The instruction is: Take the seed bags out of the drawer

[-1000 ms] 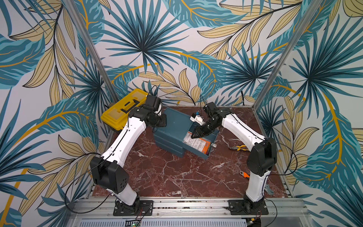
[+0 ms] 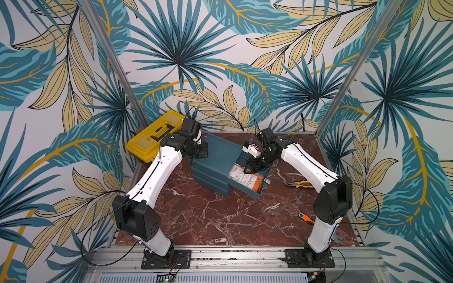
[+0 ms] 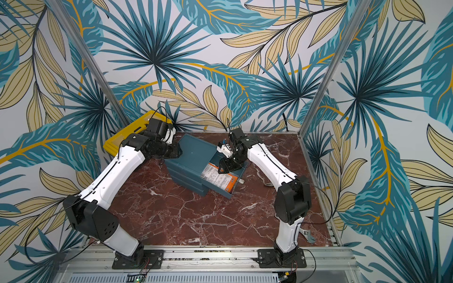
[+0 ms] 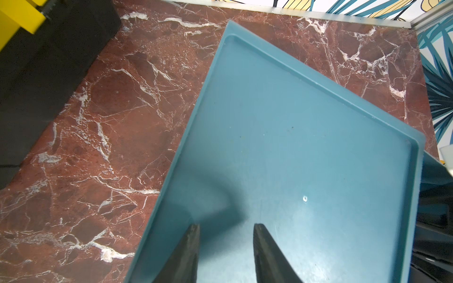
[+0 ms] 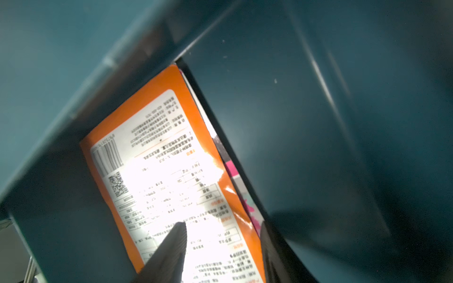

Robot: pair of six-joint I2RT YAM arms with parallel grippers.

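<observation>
The blue drawer unit (image 2: 214, 155) stands mid-table with one drawer (image 2: 256, 192) pulled out at its right. Seed bags lie inside, the upper white with an orange border (image 5: 141, 132), a pink-printed one showing beneath its edge in the right wrist view. My right gripper is over the bags, fingers apart, nothing visibly held; whether they touch the bag is unclear. My left gripper is over the unit's top, open, with nothing between its fingers.
A yellow toolbox (image 2: 141, 143) sits at back left. Pliers (image 2: 297, 184) and an orange-handled tool (image 2: 304, 218) lie on the right. The front middle of the table is clear.
My right arm has shifted rightward over the drawer compared with a second ago. The left arm looks still, and the drawer and bags appear unmoved.
</observation>
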